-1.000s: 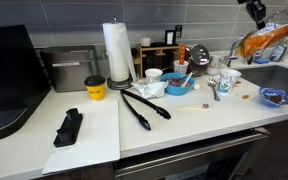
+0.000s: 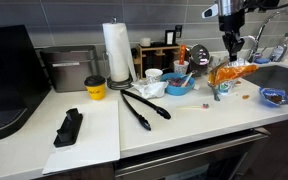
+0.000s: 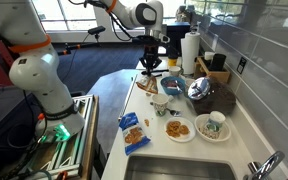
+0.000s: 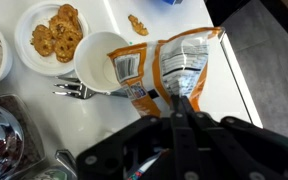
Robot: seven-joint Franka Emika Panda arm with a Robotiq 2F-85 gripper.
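An orange and white packet [image 4: 172, 68] hangs from my gripper, which is shut on its thin edge. In the wrist view the packet lies across the rim side of a white cup [image 4: 97, 62]; whether they touch I cannot tell. From exterior view 1, the packet [image 2: 231, 73] is low over the counter near the sink, below my gripper [image 2: 232, 58]. The cup [image 3: 161, 103] stands upright in exterior view 2, with the packet beside it.
A plate [image 4: 34, 68] of brown snacks and a fork [image 4: 76, 92] lie near the cup. A blue packet [image 2: 274, 97] sits by the sink, and a blue bowl [image 2: 178, 88] farther left. Black tongs [image 2: 144, 108] lie on the counter.
My gripper, with the packet in its fingers, has come down and to the left in exterior view 1, from above the sink to over the cup area. The counter objects have stayed put.
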